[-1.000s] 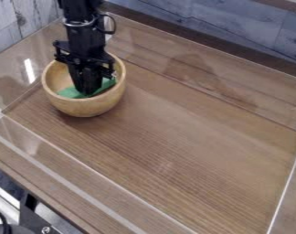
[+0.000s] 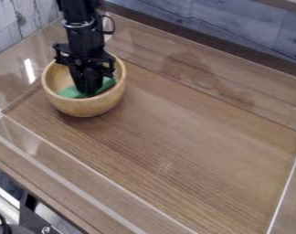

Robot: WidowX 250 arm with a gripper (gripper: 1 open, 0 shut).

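A tan round bowl [image 2: 79,104] stands at the left of the wooden table, with a green object [image 2: 70,92] inside it. The black gripper [image 2: 79,79] reaches down into the bowl from the top, its tips at or over the green object. Whether it is shut on that object is hard to tell, as the tips are dark and partly hidden.
The right and front of the wooden table [image 2: 199,137] are bare. A grey wall or edge lies at the upper left, and dark cables or parts show at the lower left corner.
The arm and gripper have shifted very slightly over the bowl. The bowl stays about where it was.
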